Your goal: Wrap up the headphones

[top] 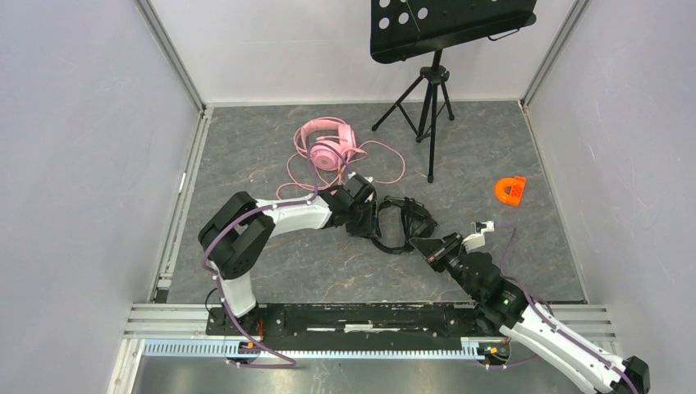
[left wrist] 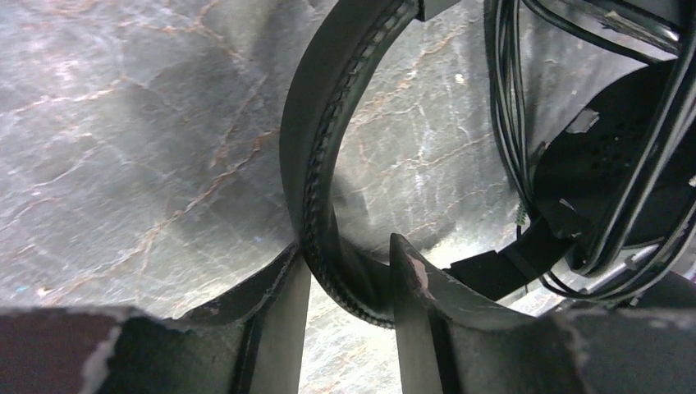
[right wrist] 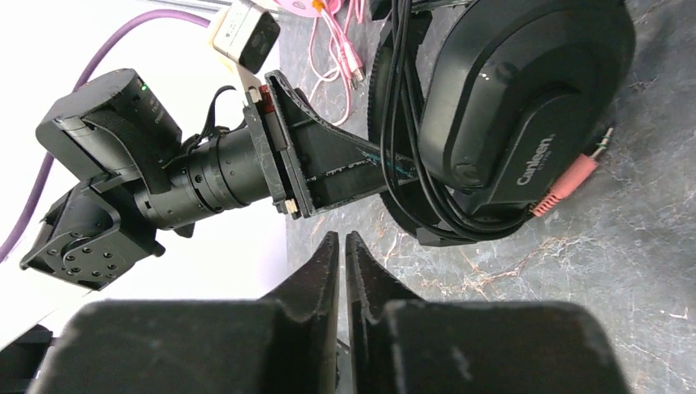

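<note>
A black headset (top: 414, 217) lies on the grey floor, with cable loops wound over it. In the left wrist view my left gripper has one finger on either side of the headband (left wrist: 316, 164), fingers part open; whether it grips is unclear. In the right wrist view the ear cup (right wrist: 529, 90) and the cable loops (right wrist: 443, 209), with a pink plug (right wrist: 566, 180), lie just beyond my right gripper, whose fingertips are close together with nothing visible between them.
Pink headphones (top: 328, 152) with a loose cable lie behind the left arm. A music stand (top: 431, 123) stands at the back right. An orange object (top: 510, 189) lies at the right. The front floor is clear.
</note>
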